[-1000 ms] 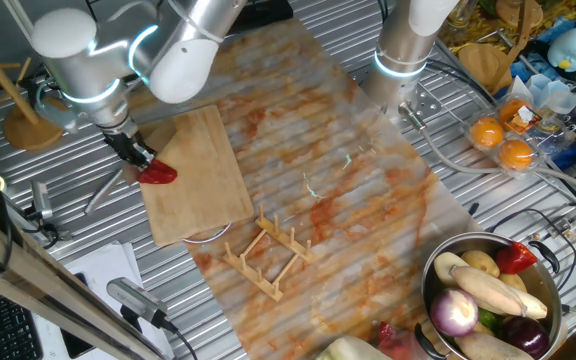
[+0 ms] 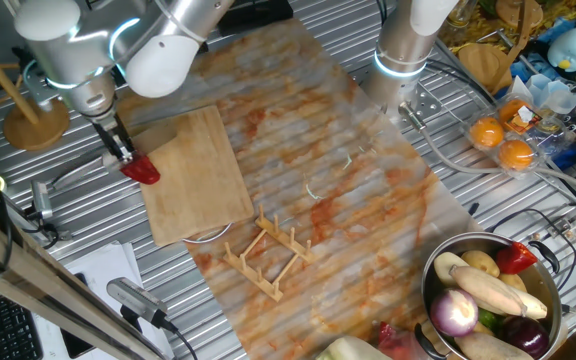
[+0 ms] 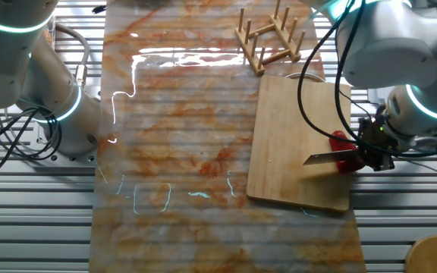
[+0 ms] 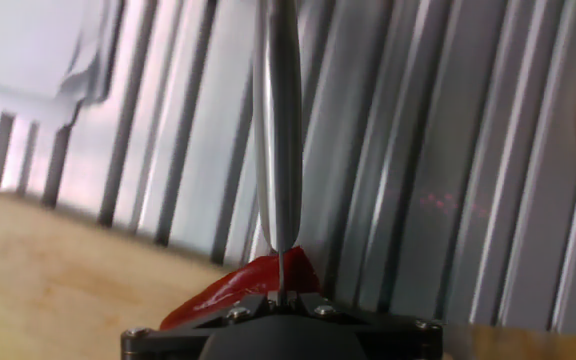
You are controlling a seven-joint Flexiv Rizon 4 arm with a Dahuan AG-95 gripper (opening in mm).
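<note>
A knife with a silver handle [image 4: 280,130] is gripped by my gripper, which is shut on it. Its blade [image 3: 326,158] points over the wooden cutting board [image 3: 287,144] in exterior view 2, while the handle reaches out past the board's edge. Close beside the fingers is a red pepper [image 2: 140,168], at the board's left edge in exterior view 1. The wrist view shows the pepper partly hidden behind the gripper. Whether the pepper touches the board or hangs on the knife, I cannot tell.
A wooden peg rack [image 2: 270,258] stands near the board. At the lower right, a metal pot [image 2: 430,290] holds several vegetables. A hand-held grey device [image 2: 140,300] lies on the left. The marbled mat [image 3: 180,152] has wide free room in its middle.
In exterior view 1 my gripper has moved left and slightly up, carrying the knife. The red pepper has shifted left along with it, toward the board's edge. Board, rack and pot stay put.
</note>
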